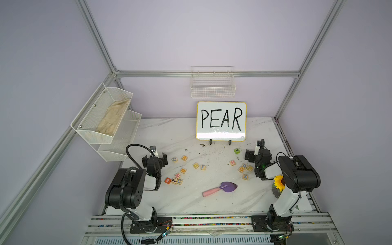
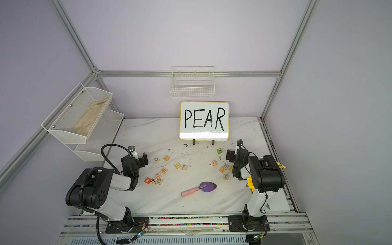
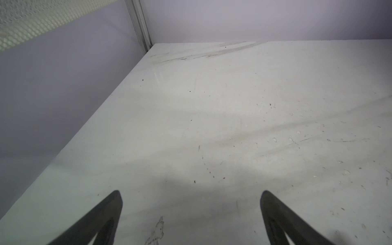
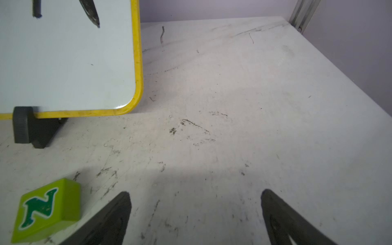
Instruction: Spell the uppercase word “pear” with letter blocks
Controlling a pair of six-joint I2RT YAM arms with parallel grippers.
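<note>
Letter blocks lie scattered flat on the white table. One group, including a red block (image 1: 167, 180), a C block (image 1: 179, 181) and a B block (image 1: 183, 171), is right of my left gripper. Near the middle are a P block (image 1: 196, 165) and an F block (image 1: 203, 167). Left of my right gripper sit a green N block (image 4: 49, 210), an X block (image 2: 225, 176) and several others. Some letters are too small to read. Both grippers stand open and empty above bare table. A whiteboard (image 1: 221, 120) reading PEAR stands at the back.
A trowel with a purple blade (image 1: 228, 187) and pink handle lies at the front middle. A sunflower (image 1: 279, 183) is partly behind the right arm. Wire baskets (image 1: 213, 86) hang on the back and left walls. The table between trowel and whiteboard is mostly free.
</note>
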